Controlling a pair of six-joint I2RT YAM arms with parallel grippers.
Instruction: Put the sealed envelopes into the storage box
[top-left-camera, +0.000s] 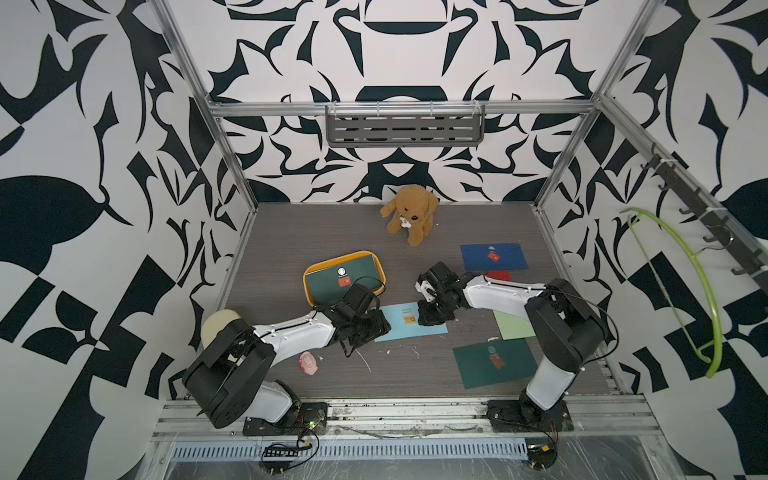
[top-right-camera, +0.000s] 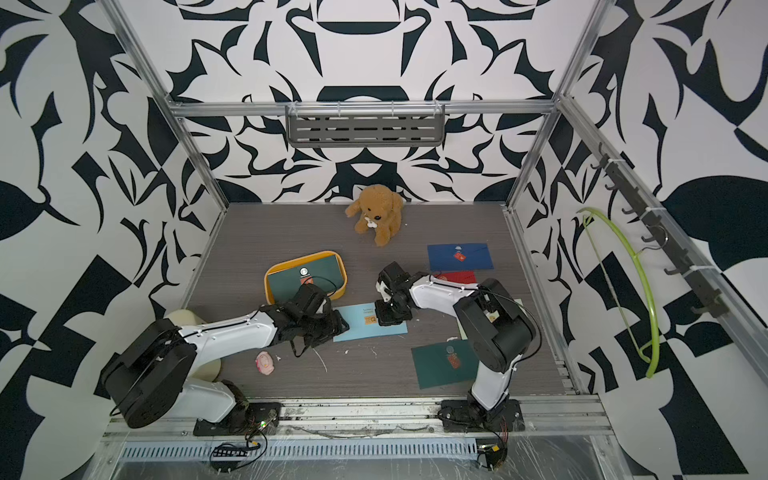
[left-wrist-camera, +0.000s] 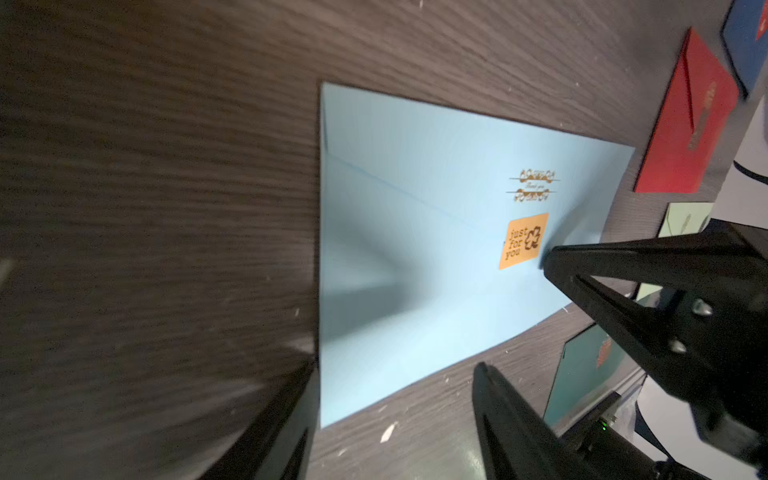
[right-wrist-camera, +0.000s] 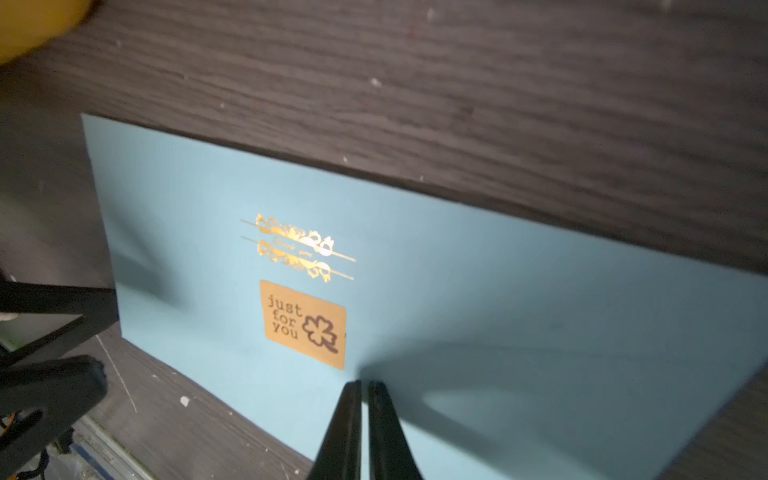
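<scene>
A light blue envelope (left-wrist-camera: 416, 208) with an orange "just for you" sticker lies flat on the table between my arms. Around its left edge my left gripper stands open, the fingers spread and nothing held. My right gripper is shut, its tips over the envelope's face beside the sticker; contact is hard to judge. The orange-rimmed storage box (top-left-camera: 336, 260) has a dark green envelope (top-left-camera: 332, 281) inside it. At the right are a blue envelope (top-left-camera: 477, 257), a partly hidden red envelope (left-wrist-camera: 697, 120), a pale green envelope (top-left-camera: 513, 326) and another dark green envelope (top-left-camera: 477, 364).
A brown teddy bear (top-left-camera: 412, 213) sits at the back. Near the front left lies a small pink object (top-left-camera: 308, 363), and a pale round object (top-left-camera: 217, 326) is partly behind the left arm. Bare table shows between bear and box.
</scene>
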